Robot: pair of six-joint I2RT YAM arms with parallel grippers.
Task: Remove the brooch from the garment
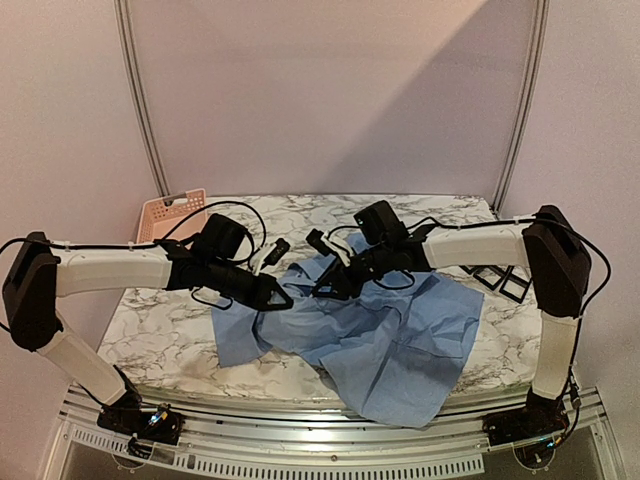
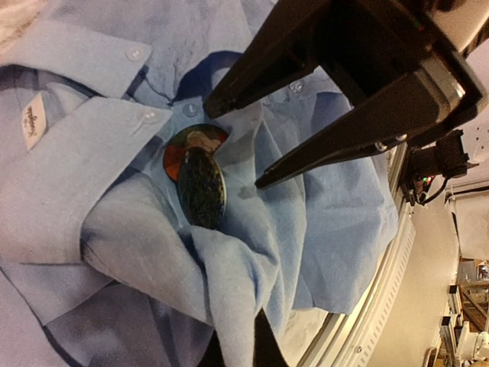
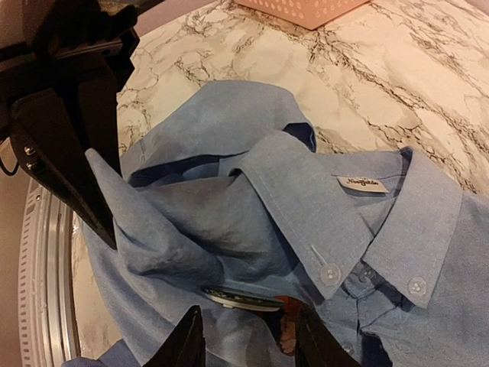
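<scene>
The light blue garment [image 1: 390, 340], a collared shirt, lies rumpled on the table. My left gripper is shut on a raised fold of its cloth. Just beyond that fold in the left wrist view sits the brooch [image 2: 202, 189], a dark glossy oval tilted up against a round red-brown picture piece [image 2: 177, 157]. My right gripper stands part open over the shirt front. In the right wrist view the brooch [image 3: 244, 300] appears edge-on between and beyond its fingertips; nothing is gripped there. How the brooch is fastened is hidden.
A pink basket [image 1: 165, 215] stands at the back left. Black frames [image 1: 512, 284] lie on the right side. The shirt collar [image 3: 306, 206] spreads close to the brooch. Both grippers are close together over the shirt; the marble table [image 1: 300, 210] is bare at the middle of its back edge.
</scene>
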